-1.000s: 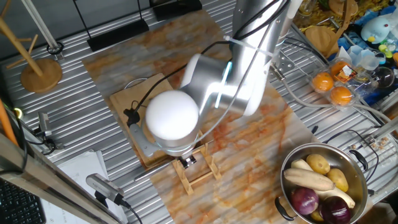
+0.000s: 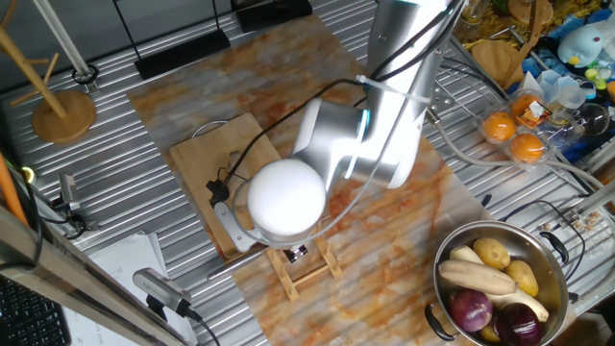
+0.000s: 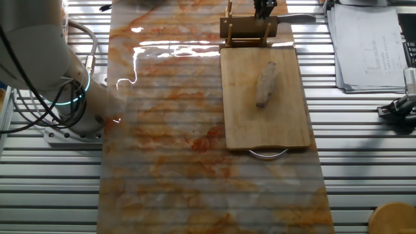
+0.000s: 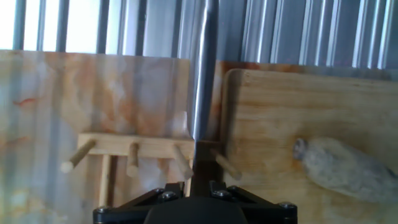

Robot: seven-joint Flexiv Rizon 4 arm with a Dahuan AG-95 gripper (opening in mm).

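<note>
A knife lies across a small wooden rack (image 2: pixel 312 275), its blade (image 4: pixel 205 68) reaching past the mat's edge over the metal slats. Its dark handle (image 4: pixel 202 163) runs back toward my gripper, whose fingers sit close to it. I cannot tell whether they are apart from the handle or pressed on it. From the side camera, the gripper (image 3: pixel 263 9) shows just above the rack, partly cut off by the frame. A whitish elongated vegetable (image 3: pixel 266 84) rests on the wooden cutting board (image 3: pixel 237 127), beside the rack.
Potatoes, purple onions and other vegetables fill a steel pot (image 2: pixel 445 288) at the front right. Papers (image 3: pixel 370 49) lie on the slats beyond the blade. Much of the marbled mat (image 3: pixel 169 169) is bare.
The arm's wrist has shifted right and slightly down in the exterior view, uncovering more of the board. The gripper's tip has moved slightly at the rack. The knife and rack look unmoved.
</note>
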